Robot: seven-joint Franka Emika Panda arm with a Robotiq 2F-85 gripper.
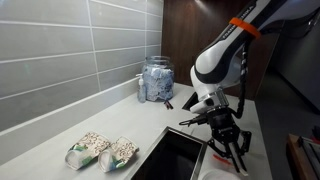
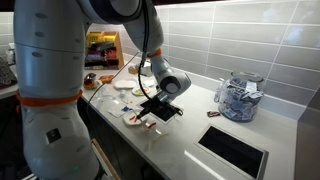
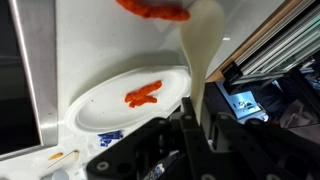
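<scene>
My gripper is shut on a cream spoon-like utensil [image 3: 203,35], whose rounded end points up in the wrist view. Below and left of it lies a white oval plate [image 3: 95,110] with an orange-red piece [image 3: 143,95] on it. Another orange-red piece [image 3: 155,9] rests beyond the plate at the top edge. In exterior view 1 the gripper [image 1: 236,152] hangs low over the counter, close to the plate [image 1: 218,175], which is cut off below. Exterior view 2 has the gripper [image 2: 155,108] by the plate [image 2: 132,119]; the utensil is hard to make out there.
A dark sink basin [image 1: 172,158] lies left of the arm. Two patterned cups [image 1: 119,153] are on their sides farther left. A large glass jar [image 1: 158,78] and a clear bottle [image 1: 141,88] stand by the wall. The counter between cups and jar is clear.
</scene>
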